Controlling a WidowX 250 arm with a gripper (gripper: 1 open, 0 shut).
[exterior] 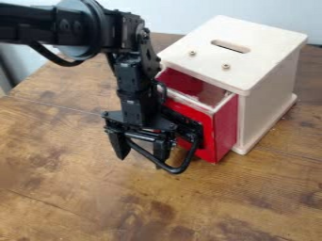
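A pale wooden box (262,119) with a slot in its top stands on the right, with a red front compartment (221,120) facing left, partly open at the top. My black gripper (149,141) hangs low at the left of the red front, close against it and hiding part of it. Whether its fingers are open or shut is hard to make out against the dark parts.
The wooden tabletop (88,207) is clear in the foreground and to the left. A pale wall is behind the table's back edge. The arm reaches in from the upper left.
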